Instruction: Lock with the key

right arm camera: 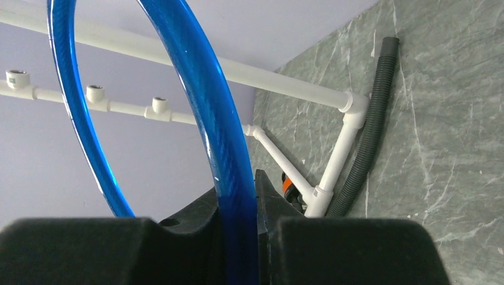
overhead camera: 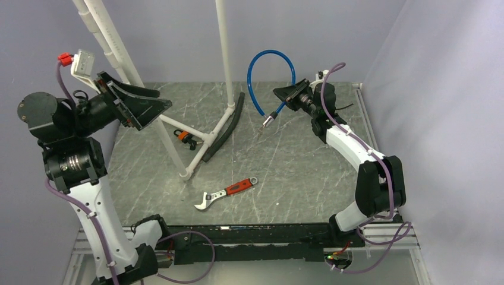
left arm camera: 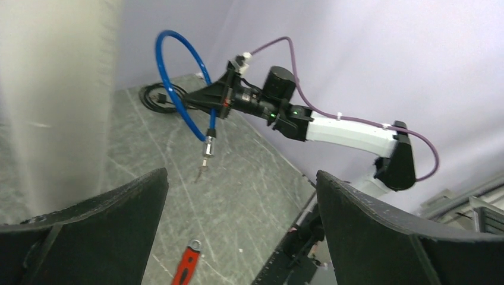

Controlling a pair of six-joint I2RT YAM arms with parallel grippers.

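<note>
A blue cable lock [overhead camera: 254,93] is looped in the air at the back right, and my right gripper [overhead camera: 278,98] is shut on its tube. In the right wrist view the blue tube [right arm camera: 205,113] runs down between the dark fingers. From the silver lock end [overhead camera: 269,120] a small key [left arm camera: 199,173] points down, clear of the floor. At the left, beside the white pipe frame [overhead camera: 175,151], my left gripper [overhead camera: 156,116] stands open. Only floor and background show between its fingers in the left wrist view.
A red-handled wrench [overhead camera: 238,186] lies on the grey floor near the front. The dark corrugated hose [overhead camera: 229,135] rests along the frame's foot, and an orange-and-black item [overhead camera: 185,136] lies beside it. Bare floor spreads at centre right.
</note>
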